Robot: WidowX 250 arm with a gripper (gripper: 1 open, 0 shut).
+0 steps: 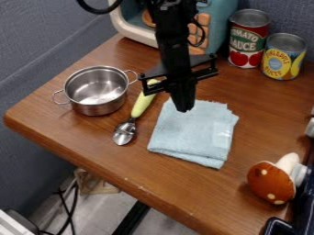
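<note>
My black gripper (182,96) points down over the upper end of a light blue folded cloth (190,138); its fingertips overlap the cloth in this view, and whether they touch it or are open or shut I cannot tell. Just left of it lies a metal spoon with a yellow handle, partly hidden by the arm. A steel pot (95,90) with two handles stands at the left.
Two cans, a red tomato one (247,41) and a yellow one (282,60), stand at the back right. A toy mushroom (273,184) is at the front right. The wooden table (123,170) is otherwise clear at the front.
</note>
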